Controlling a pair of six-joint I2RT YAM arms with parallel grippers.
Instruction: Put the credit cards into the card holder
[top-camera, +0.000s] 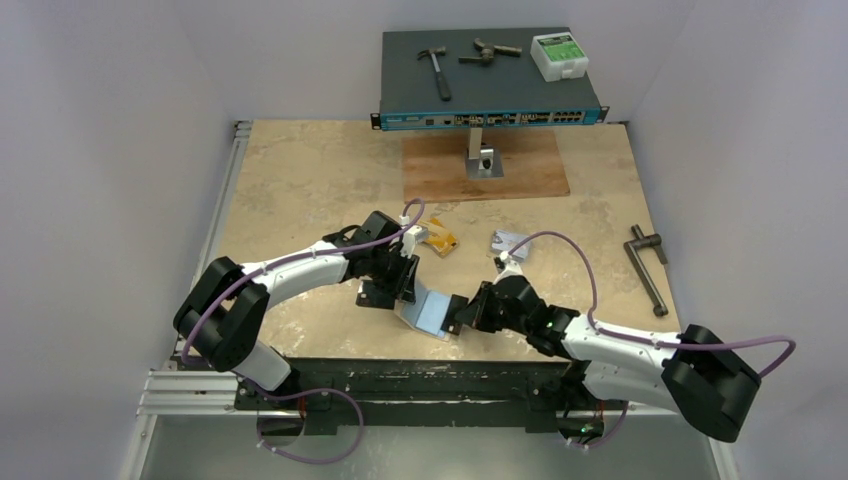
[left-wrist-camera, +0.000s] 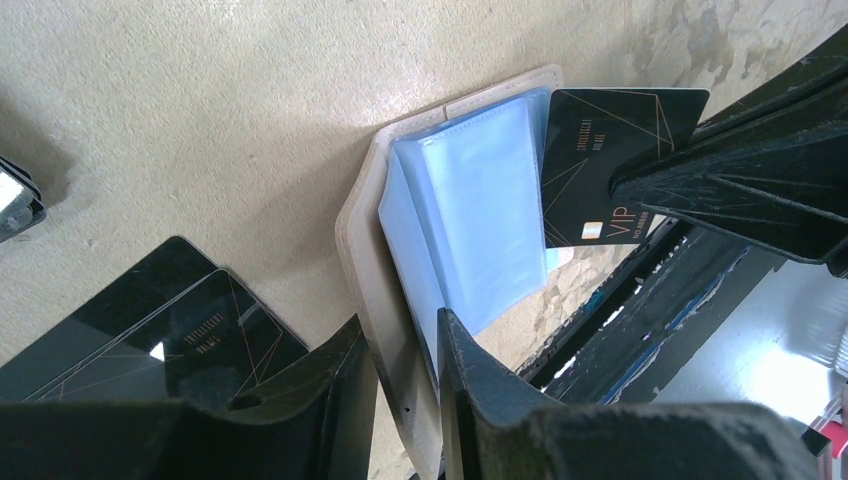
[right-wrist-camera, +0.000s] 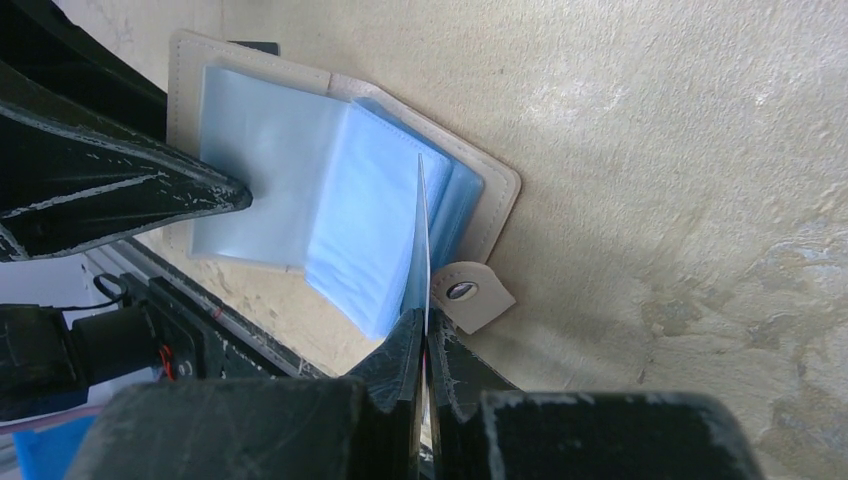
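Note:
The beige card holder (top-camera: 429, 312) lies spread on the table, its pale blue pocket (left-wrist-camera: 490, 190) facing up. On one side of the holder my left gripper is shut, gripping that edge and tilting it up. A black VIP card (left-wrist-camera: 610, 180) is held by my right gripper (top-camera: 470, 317), which is shut on its outer end. The card stands at the pocket's right edge; whether its tip is inside cannot be told. In the right wrist view the card (right-wrist-camera: 422, 240) appears edge-on. Black cards (left-wrist-camera: 220, 340) lie on the table beside the left gripper.
Behind the arms lie a yellow item (top-camera: 440, 238) and a grey-white packet (top-camera: 510, 243). A dark metal tool (top-camera: 650, 275) rests at the far right. The table's front edge (top-camera: 420, 360) is close to the holder. Bare tabletop (right-wrist-camera: 680, 180) extends beyond the holder.

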